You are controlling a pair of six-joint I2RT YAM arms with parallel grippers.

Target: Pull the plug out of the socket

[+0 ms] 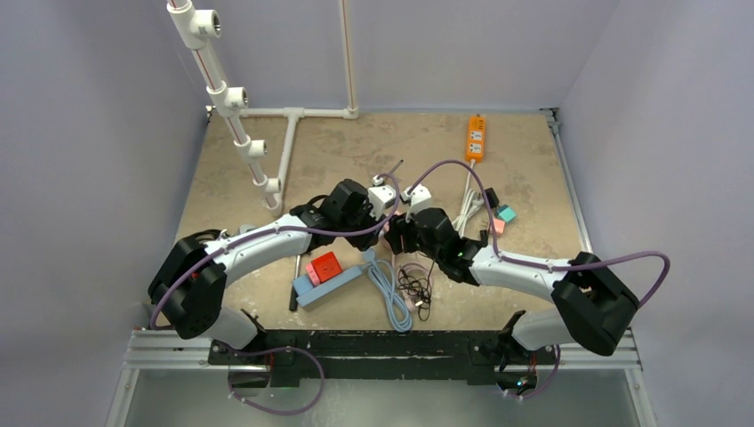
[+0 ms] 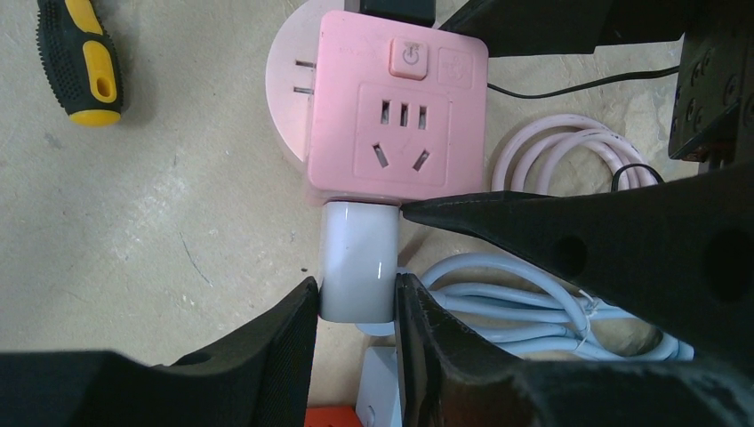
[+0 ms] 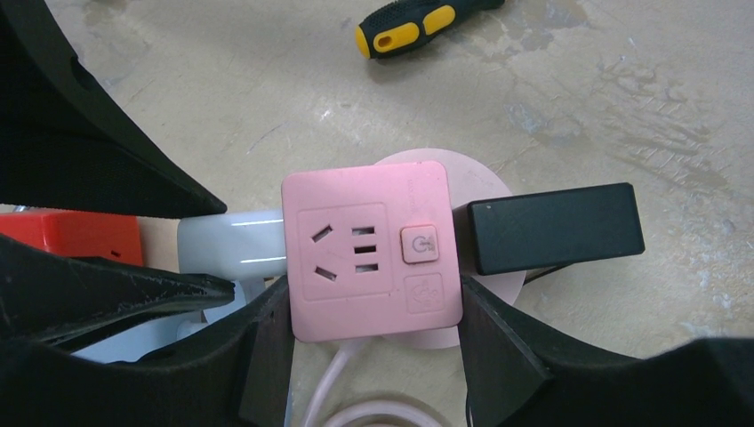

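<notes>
The pink square socket block (image 3: 375, 253), with a button and slots on its face, is clamped by its sides in my right gripper. A glossy white plug (image 2: 360, 258) meets one side of the block, and no prongs show between them. My left gripper is shut on this plug, its two fingers (image 3: 107, 151) coming in from the left in the right wrist view. On the block's opposite side is a black plug or adapter (image 3: 556, 227). From above, both grippers hide the block and plug almost wholly.
Under the block lies a pale pink round base (image 3: 485, 178). A yellow-and-black screwdriver handle (image 2: 84, 62), a coiled blue cable (image 2: 516, 302) and a red block (image 1: 325, 266) are near. An orange power strip (image 1: 476, 138) lies at the back right.
</notes>
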